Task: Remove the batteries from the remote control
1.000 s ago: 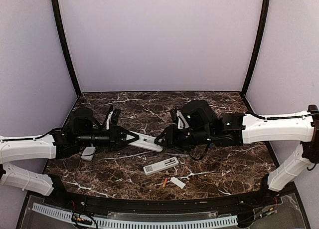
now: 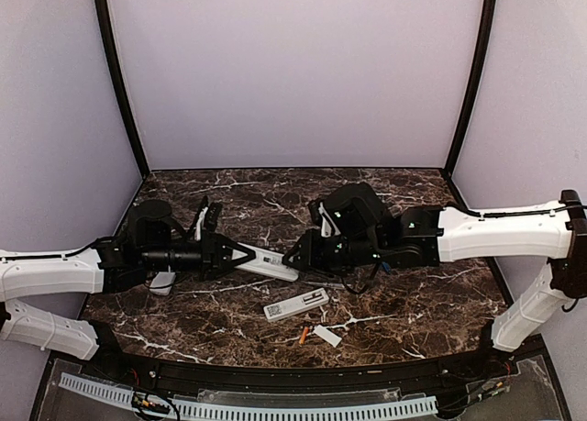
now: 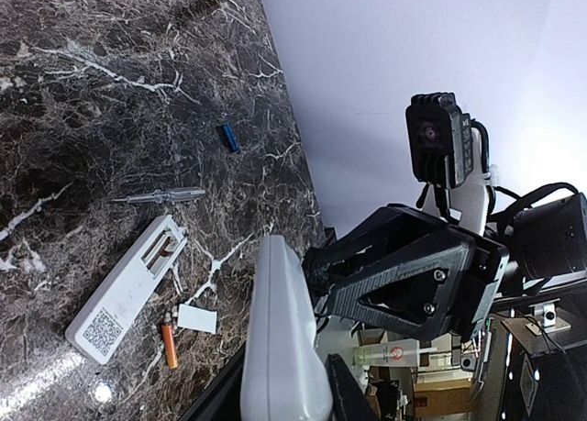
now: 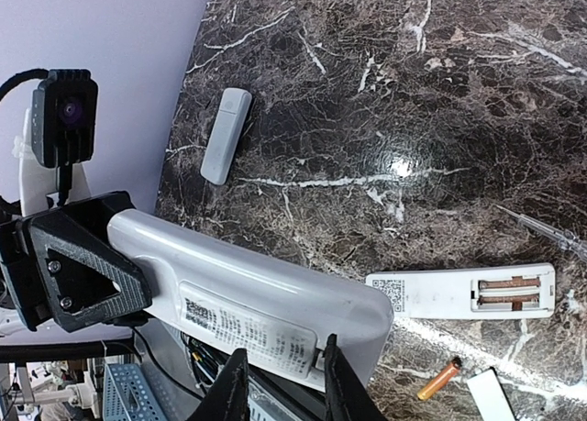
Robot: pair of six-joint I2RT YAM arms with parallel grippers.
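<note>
A white remote control (image 4: 238,274) is raised above the table, its far end held in my left gripper (image 2: 240,257), which is shut on it. A recessed compartment (image 4: 248,327) with a printed label and a small metal contact shows on its side. My right gripper has its tips over the compartment's lower edge, close to that contact. Its fingers (image 4: 237,384) stand apart, and whether they pinch anything is unclear. In the left wrist view the remote's body hides most of my left fingers. An orange battery (image 3: 170,345) and a blue battery-like piece (image 3: 229,138) lie on the table.
A second white remote (image 3: 128,288) lies flat below, its two compartment slots brownish inside. Beside it are a small white cover (image 3: 197,318) and a clear screwdriver (image 3: 165,194). Another white piece (image 4: 227,135) rests at the left. The back of the table is clear.
My right arm has shifted slightly left, with its fingers lower and nearer the held remote's end. The left arm and the remote look unmoved.
</note>
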